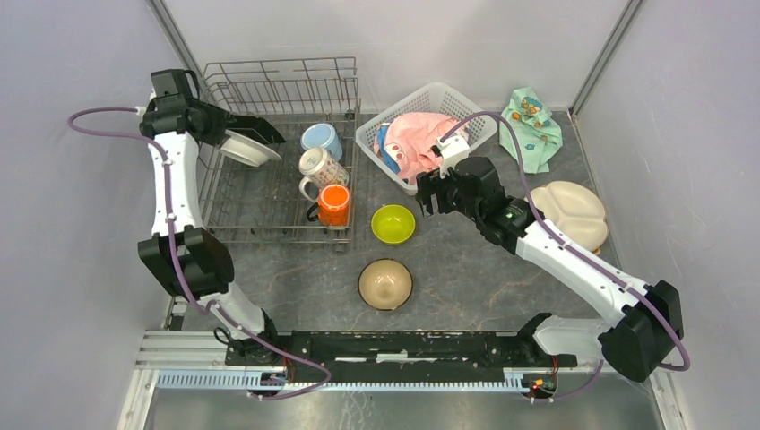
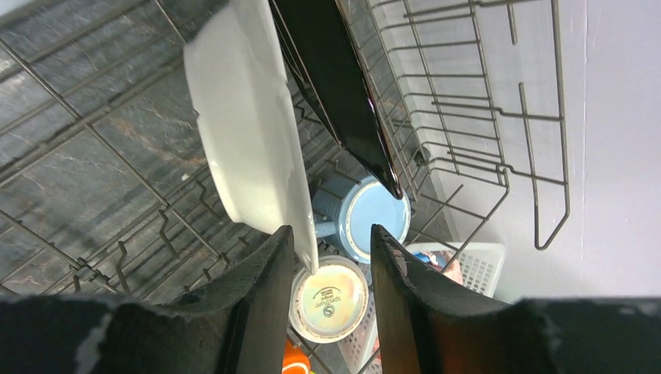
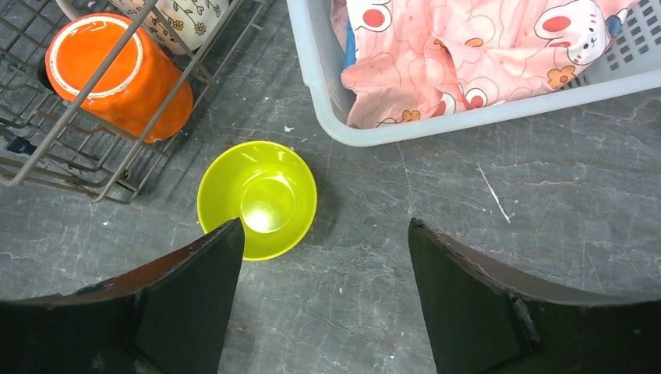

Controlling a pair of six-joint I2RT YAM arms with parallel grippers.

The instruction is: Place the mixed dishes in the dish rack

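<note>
In the dish rack (image 1: 269, 197), a white plate (image 2: 242, 125) and a black dish (image 2: 339, 93) lean at the back left. My left gripper is open above the plate's edge. A blue mug (image 1: 321, 137), a patterned mug (image 1: 321, 166) and an orange mug (image 1: 333, 204) stand along the rack's right side. My right gripper is open, with a green bowl (image 1: 392, 224) below and nothing between its fingers. A beige bowl (image 1: 384, 284) sits at the front; a beige divided plate (image 1: 565, 210) lies at the right.
A white basket (image 1: 376, 136) with pink cloth is at the back, a green cloth (image 1: 538, 143) beside it. The counter between the bowls and the divided plate is clear.
</note>
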